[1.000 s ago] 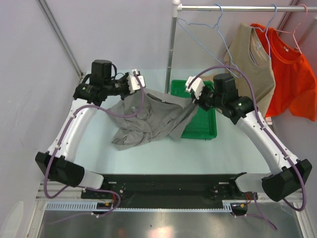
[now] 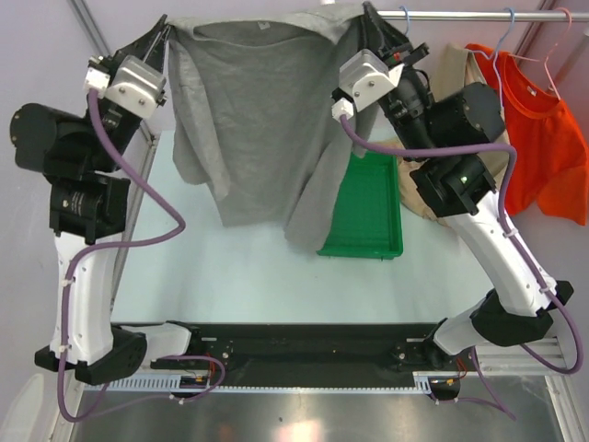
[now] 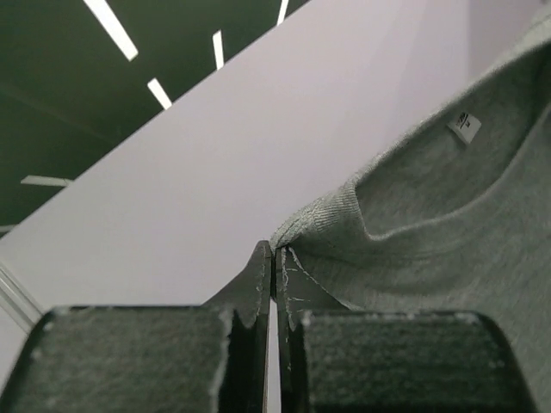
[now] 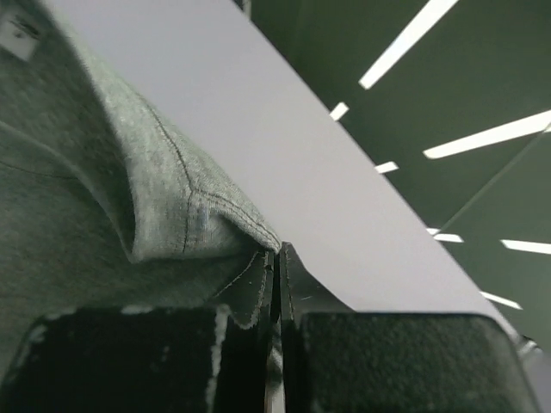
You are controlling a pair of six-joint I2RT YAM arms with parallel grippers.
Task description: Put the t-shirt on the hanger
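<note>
The grey t shirt (image 2: 258, 129) hangs spread in the air between my grippers, collar up, a white label at its neck. My left gripper (image 2: 161, 28) is shut on one shoulder edge at the top left; in the left wrist view the cloth (image 3: 323, 224) runs into its fingertips. My right gripper (image 2: 366, 18) is shut on the other shoulder; in the right wrist view the seam (image 4: 198, 194) meets the fingertips. My right gripper and arm hide most of the empty blue hanger seen earlier.
A rail (image 2: 460, 16) at the top right carries hangers, a beige garment (image 2: 451, 74) and an orange one (image 2: 543, 147). A green basket (image 2: 368, 226) stands on the white table (image 2: 212, 281), whose left and front are clear.
Both grippers have risen with the t shirt and spread apart, the left one toward the upper left. The shirt has gone from bunched low over the table to hanging stretched out.
</note>
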